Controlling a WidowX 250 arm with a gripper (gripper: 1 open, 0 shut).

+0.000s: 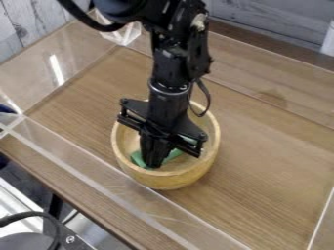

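Note:
My black gripper (152, 146) reaches down into a round light wooden bowl (181, 174) in the middle of the table. A green object (139, 158) lies in the bowl, mostly hidden behind the gripper. The fingertips are low over or at the green object; whether anything is between them is hard to see.
The wooden table (255, 146) is clear to the right and behind the bowl. Clear strips run along its left and front edges, with dark cables and hardware beyond at lower left. A white wall stands at the back.

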